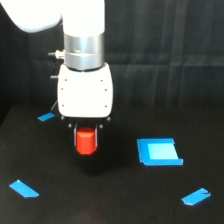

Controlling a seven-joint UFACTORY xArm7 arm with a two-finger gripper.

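A small red block point(87, 145) is at the tip of my gripper point(87, 134), left of the middle of the camera view. The dark fingers are hard to make out against the black background, but the gripper appears shut on the block, one finger on each side. The white arm hangs down from the top of the view. A faint dark shadow below the block suggests that it is off the table, though its height is hard to judge.
A pale blue square edged in blue tape point(161, 152) lies on the black table at right. Loose tape pieces mark the front left point(24, 188), front right point(196, 197) and back left point(46, 117). Between them the table is clear.
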